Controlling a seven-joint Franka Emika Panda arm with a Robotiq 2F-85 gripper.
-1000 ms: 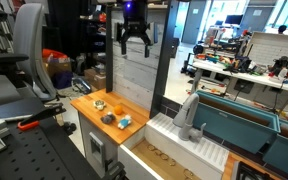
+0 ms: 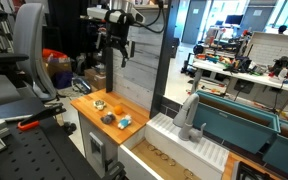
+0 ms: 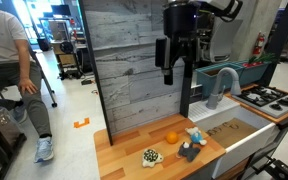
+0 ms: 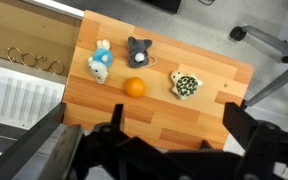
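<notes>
Above the wooden counter, my gripper (image 3: 174,65) hangs open and empty. Its fingers stand wide apart at the bottom of the wrist view, clear of everything below. Four small things lie on the counter (image 4: 179,130): an orange ball (image 4: 135,87), a spotted turtle-like toy (image 4: 185,85), a grey mouse-like toy (image 4: 139,51) and a blue and white toy (image 4: 100,62). In exterior view 2 the orange ball (image 3: 171,137) lies near the back, with the turtle-like toy (image 3: 152,157) in front to its left. The mouse-like toy (image 3: 189,151) and blue toy (image 3: 194,135) are to its right.
A white sink with a grey faucet (image 3: 222,85) adjoins the counter. An open drawer (image 2: 164,162) juts out below. Behind the counter rises a grey plank wall (image 3: 134,85). A person sits at left in exterior view 2.
In exterior view 1 the arm and gripper have shifted left, with the gripper slightly lower. The things on the counter stay where they were.
</notes>
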